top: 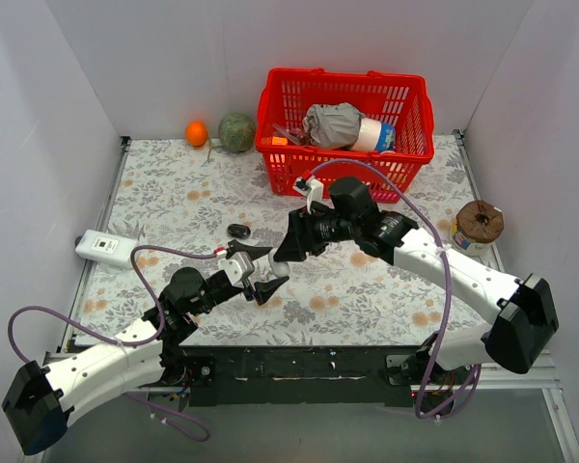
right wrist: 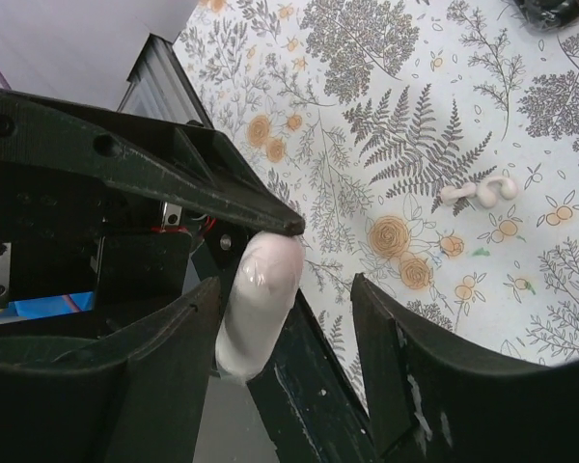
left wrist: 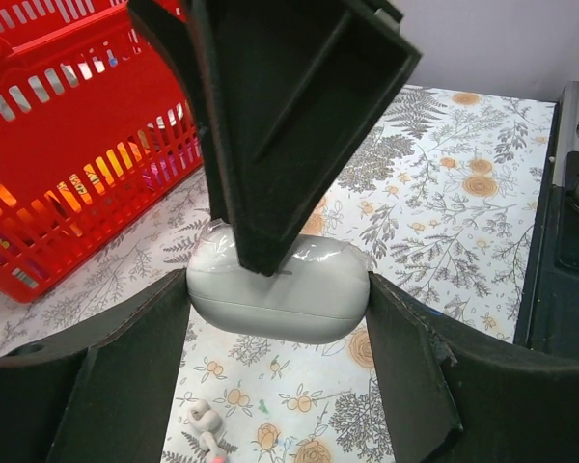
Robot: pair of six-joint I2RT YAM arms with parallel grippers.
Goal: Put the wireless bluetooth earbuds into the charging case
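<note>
The white charging case [left wrist: 278,307] is gripped at its two ends by my left gripper, above the table. Clear film shows along its upper edge, and its lid looks shut. My right gripper is partly open with its fingers at the case [right wrist: 259,309]; its left finger is close against the case, while a gap separates the other finger from it. In the left wrist view a dark right fingertip [left wrist: 265,246] overlaps the case's upper edge. Two small white earbuds lie on the patterned table, also visible as earbuds [left wrist: 206,424] in the left wrist view.
A black rounded object [top: 238,231] lies on the table behind the grippers. The red basket [top: 288,174] stands at the back, beside a green ball [top: 236,132] and an orange [top: 196,133]. A tin [top: 477,224] is at right, a power strip [top: 106,247] at left.
</note>
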